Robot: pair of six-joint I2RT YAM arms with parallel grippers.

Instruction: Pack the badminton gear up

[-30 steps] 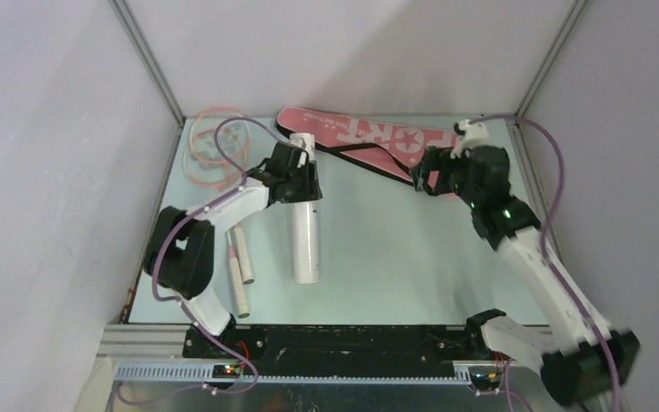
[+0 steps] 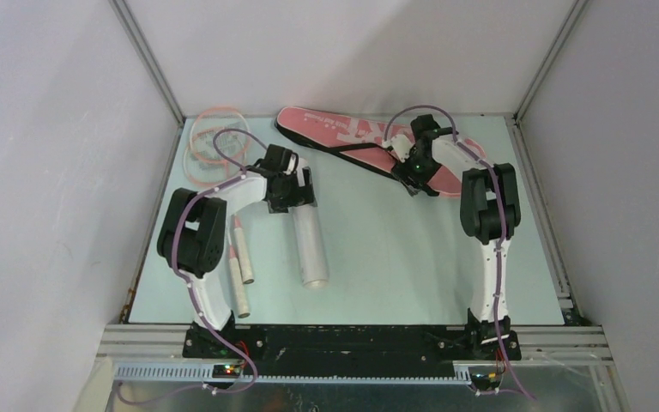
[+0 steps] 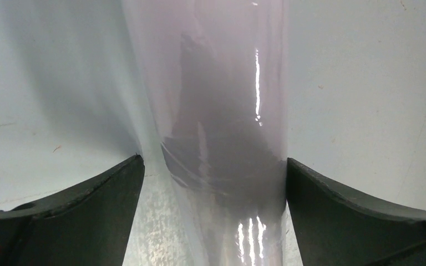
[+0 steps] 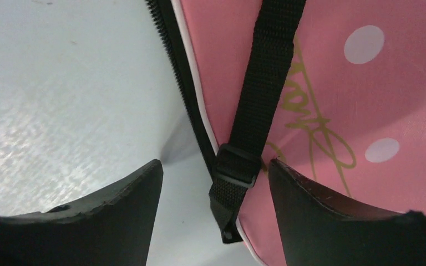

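Note:
A long plastic-wrapped white shuttlecock tube (image 2: 309,245) lies lengthwise on the mat, with my left gripper open around it, its right finger at the tube's side. A pink racket bag (image 2: 326,127) lies along the back edge. My right gripper is down at the bag's front edge, part open, its fingers either side of a black strap (image 4: 263,83) and buckle. Two rackets (image 2: 221,112) with pink frames lie at the back left, their pale handles at the front left.
White walls (image 2: 615,189) enclose the workspace at the sides and back. The mat (image 2: 395,257) is clear in the middle and front right.
The right arm has swung inward to the left, and its gripper has come down on the bag's strap. The left gripper has shifted slightly down and left over the tube.

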